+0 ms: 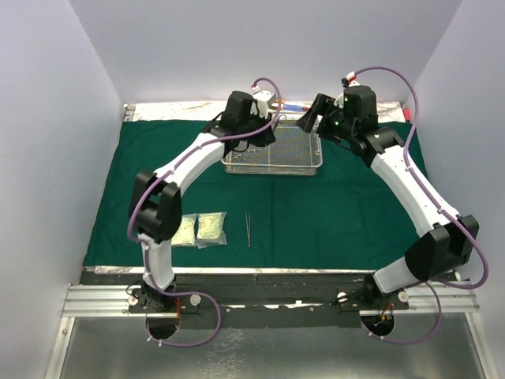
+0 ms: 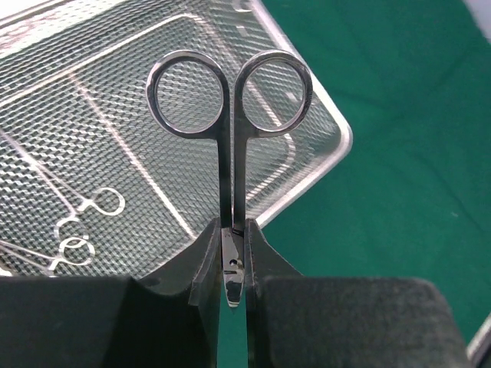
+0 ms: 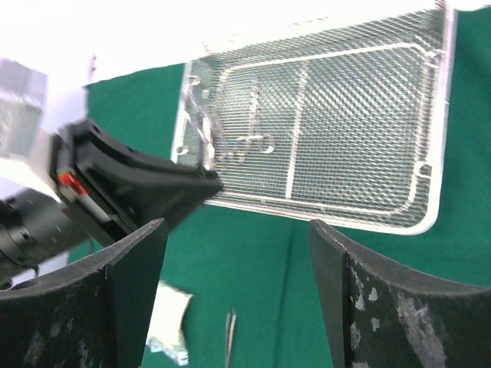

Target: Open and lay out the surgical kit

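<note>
In the left wrist view, a dark metal pair of scissors (image 2: 224, 165) stands between the fingertips of my left gripper, which is shut on it. Two finger rings point away from the gripper, and the short tip pokes through below the pads. My left gripper is over the wire basket (image 1: 272, 171) in the top view. Inside the basket's left part lie other ringed instruments (image 2: 90, 203). My right gripper is open and empty, above the basket's right side.
Plastic packets (image 1: 211, 227) and thin tweezers (image 1: 248, 230) lie on the green cloth (image 1: 339, 221) at the front. A blue-handled tool (image 1: 296, 107) rests behind the basket. The front middle and right of the cloth are clear.
</note>
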